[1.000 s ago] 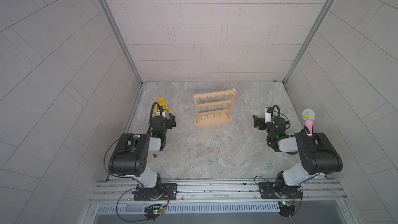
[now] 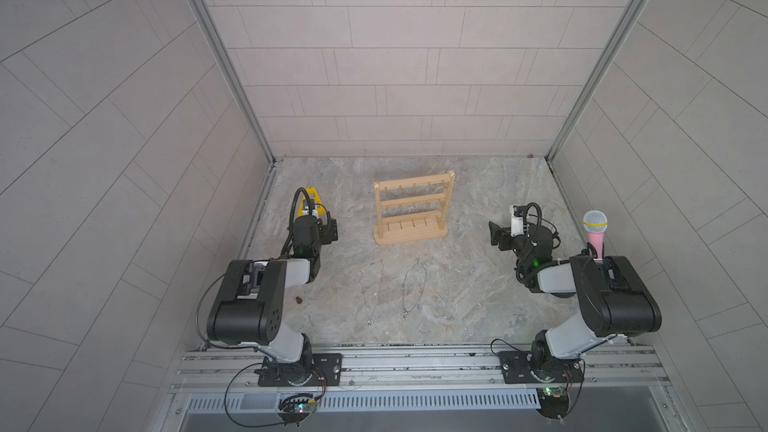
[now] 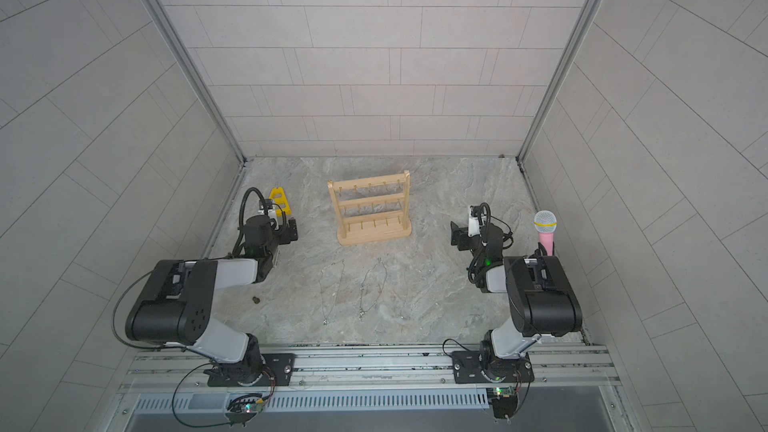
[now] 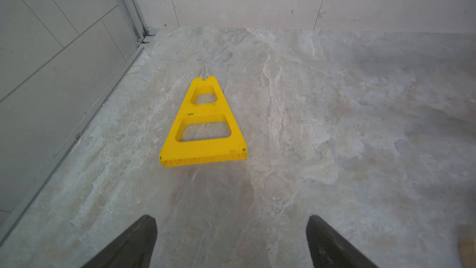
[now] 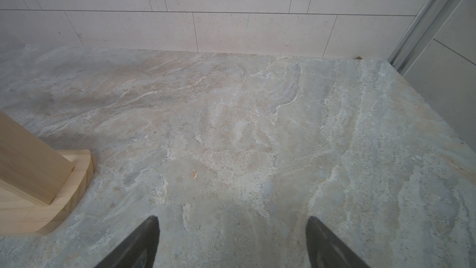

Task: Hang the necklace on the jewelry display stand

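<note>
A light wooden display stand (image 2: 410,231) with rows of pegs stands at the middle back of the marble floor; its right foot (image 5: 69,198) shows at the left of the right wrist view. Several fine silver necklaces (image 2: 405,308) lie spread on the floor in front of it. My left gripper hangs left of the stand, open and empty, facing the back wall. My right gripper is right of the stand, its fingers apart over bare floor with nothing between them.
A yellow triangular piece (image 4: 203,146) lies at the back left. A pink microphone (image 2: 595,236) stands at the far right. A small dark bit (image 2: 299,300) lies front left. Tiled walls enclose three sides.
My left arm has shifted slightly up and to the left in the top left view. The right arm and the objects on the floor look the same.
</note>
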